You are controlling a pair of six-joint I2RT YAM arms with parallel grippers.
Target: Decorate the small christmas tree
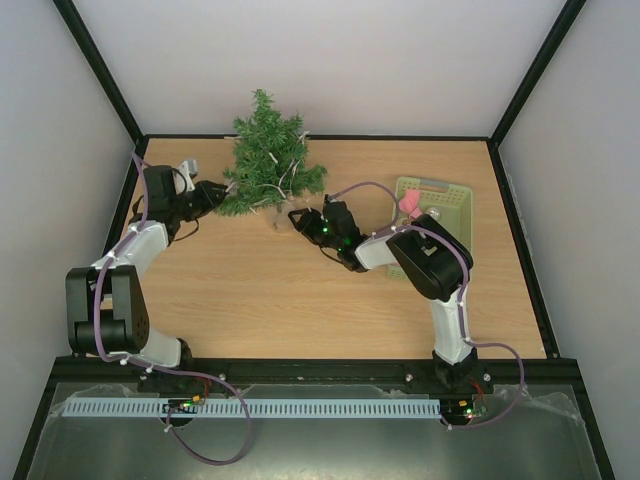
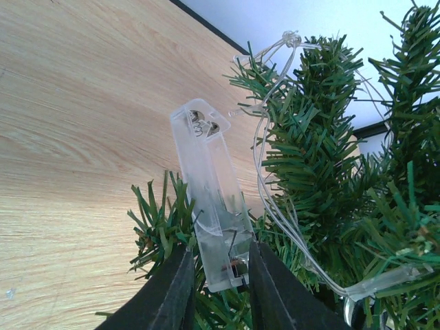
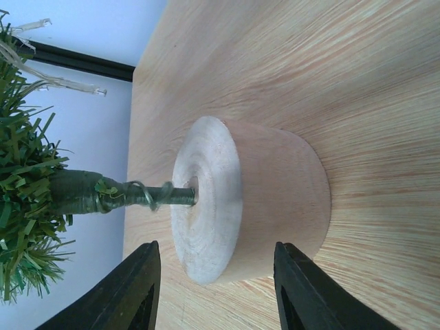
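Observation:
The small tree [image 1: 265, 150] stands at the table's back, on a round wooden base [image 3: 261, 192] seen in the right wrist view. My left gripper is at the tree's left side, its fingers slightly apart beside a clear battery box [image 2: 213, 185] among the branches, with light wire [image 2: 295, 234] running through them. My right gripper is low at the base, fingers apart on either side of its near part; whether they grip it is unclear.
A green basket [image 1: 455, 215] with pink items [image 1: 408, 200] sits on the right, partly under my right arm. The front middle of the table is clear.

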